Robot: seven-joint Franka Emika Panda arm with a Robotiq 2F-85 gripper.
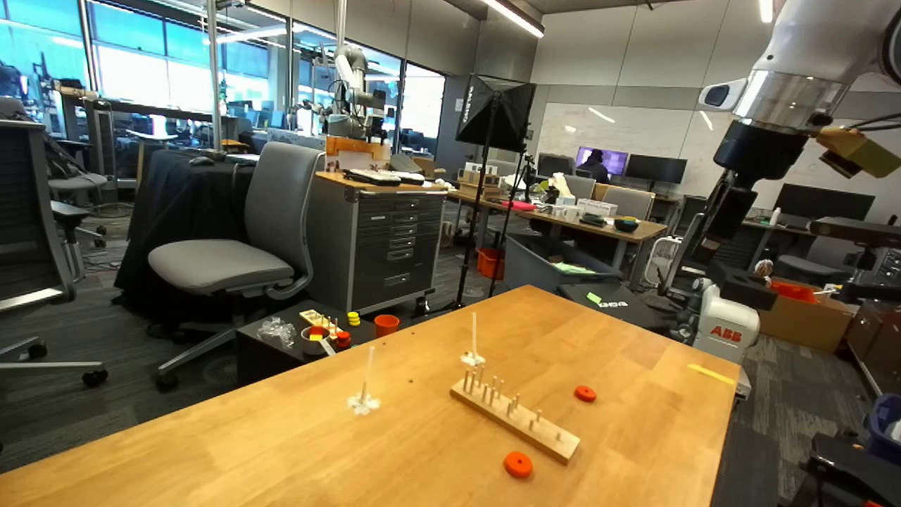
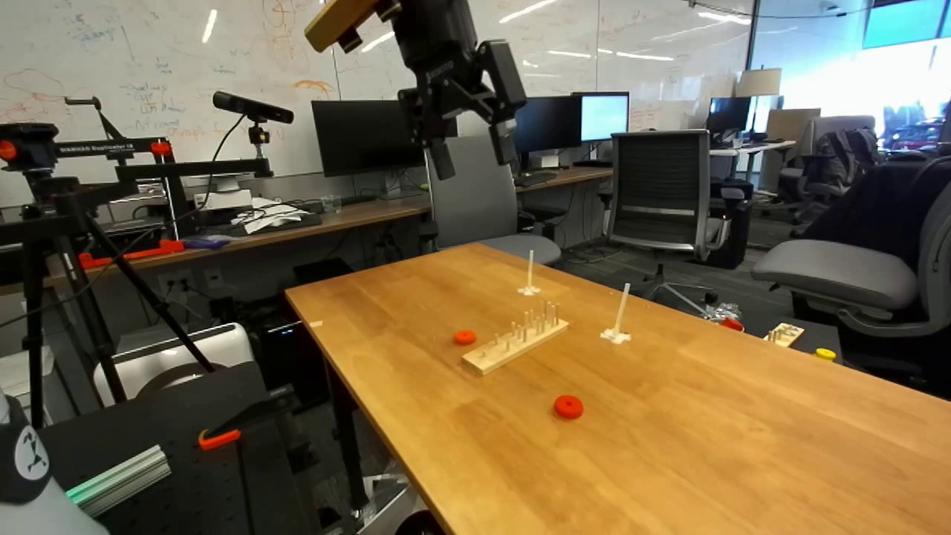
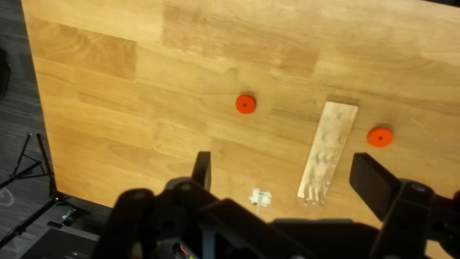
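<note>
My gripper [image 2: 475, 165] is open, high above the wooden table [image 2: 713, 428], with nothing between its fingers. Below it lies a wooden peg board [image 1: 515, 421] with short upright pegs in rows. Two red discs, each with a centre hole, lie flat on the table, one on either side of the board: one disc [image 2: 464, 337] and another disc [image 2: 568, 406]. In the wrist view the first disc [image 3: 245, 104] is left of the board [image 3: 329, 142], and the second disc [image 3: 380, 136] is right of it. The gripper's black fingers [image 3: 202, 170] stand wide apart.
Two thin white rods stand upright on the table, a near rod [image 1: 367, 376] and a far rod [image 1: 474, 338], each on a white base. A low black stand [image 1: 266, 359] beside the table holds small parts and an orange cup [image 1: 386, 325]. Much of the tabletop is bare.
</note>
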